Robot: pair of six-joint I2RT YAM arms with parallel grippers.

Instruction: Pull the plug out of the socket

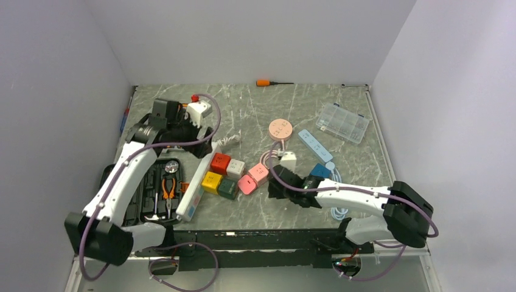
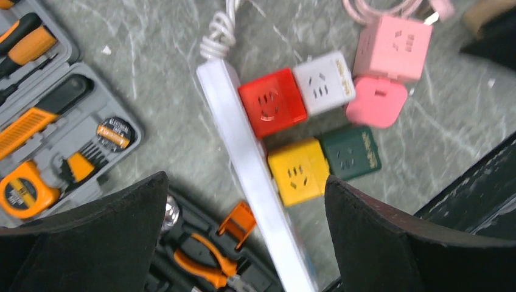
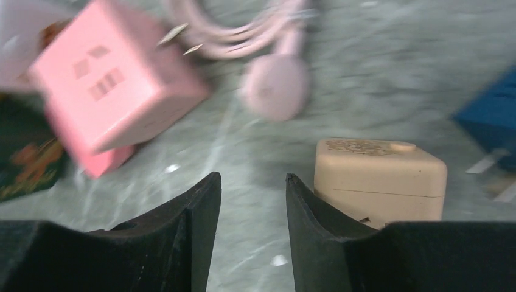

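Note:
A pink cube socket (image 3: 100, 79) stands beside a flatter pink piece, with metal prongs showing at its back. Apart from it on the table lies a round pink plug (image 3: 277, 88) on a coiled cable (image 3: 225, 39). My right gripper is low over the table, its fingers apart with only tabletop seen between them. A beige cube (image 3: 380, 182) stands right beside the outside of its right finger. My left gripper is open and empty above the white strip (image 1: 199, 182), left of the coloured cubes.
Red (image 2: 274, 103), white (image 2: 324, 82), yellow (image 2: 298, 170) and green (image 2: 351, 152) cubes sit between the strip and the pink cube. Tool cases (image 1: 145, 188) fill the left side. A blue cube (image 1: 320, 171) and clear box (image 1: 342, 123) are at right.

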